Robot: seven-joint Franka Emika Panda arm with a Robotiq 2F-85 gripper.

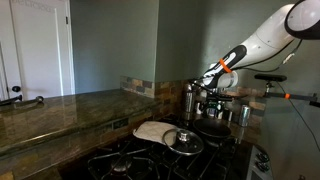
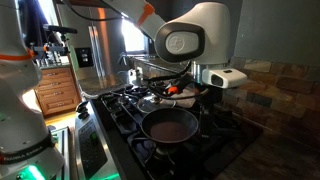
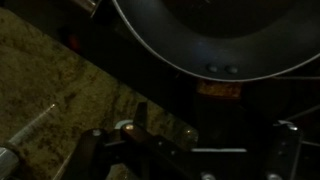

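A dark frying pan (image 2: 170,125) sits on the stove; its handle is partly hidden by the arm. In the wrist view, the pan's rim (image 3: 180,62) fills the top, with two rivets and a brown patch below it. My gripper is open, and nothing shows between its dark fingers. In exterior view 1 the gripper (image 1: 210,98) hangs above the pan (image 1: 212,128). A glass lid (image 1: 184,142) lies on the stove to the pan's left in that view.
A light cloth (image 1: 153,131) lies behind the lid. Several bottles and canisters stand at the back right, including a metal canister (image 1: 244,115). Stone counter (image 1: 75,110) extends to the left, mostly bare. Black grates (image 1: 125,165) cover the stove front.
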